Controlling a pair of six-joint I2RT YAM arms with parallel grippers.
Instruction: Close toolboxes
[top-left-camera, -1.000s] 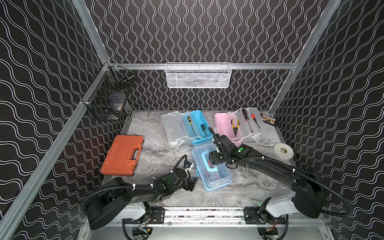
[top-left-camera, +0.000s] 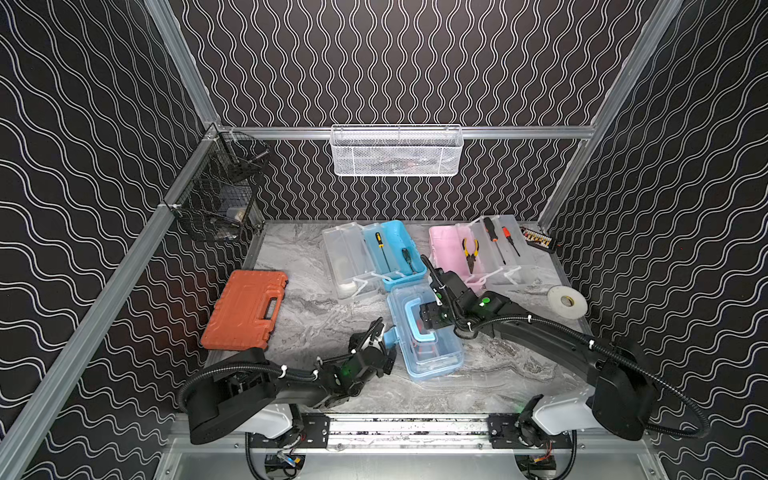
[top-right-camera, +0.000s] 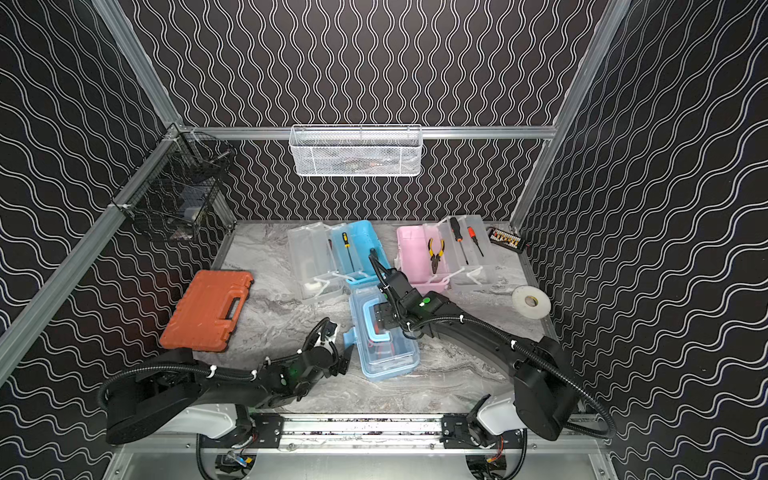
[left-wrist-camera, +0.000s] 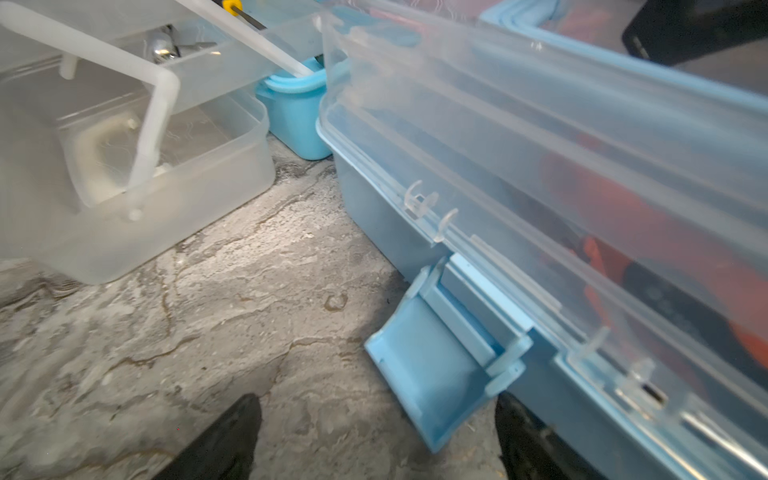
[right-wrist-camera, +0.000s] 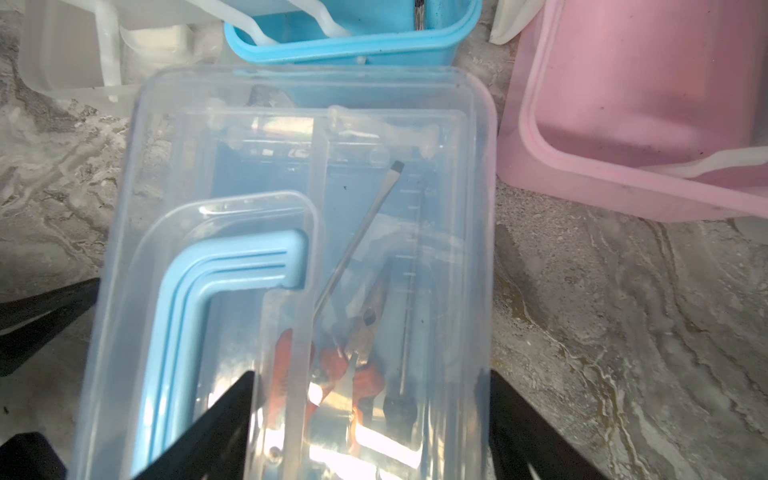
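The front toolbox has a blue base and a clear lid lying down over visible tools. My right gripper is over it, fingers part open across the lid's far section beside the blue handle. My left gripper is open at the left side, below a blue latch that hangs unfastened between its fingers. Behind, the blue toolbox and pink toolbox stand open with tools inside, their clear lids folded out.
An orange case lies at the left, a tape roll at the right. A white mesh basket hangs on the back wall. The counter is bare between the case and the toolboxes.
My left gripper has moved rightward to the latch, which now sticks out further from the front toolbox. That box has shifted slightly. The right arm is almost still.
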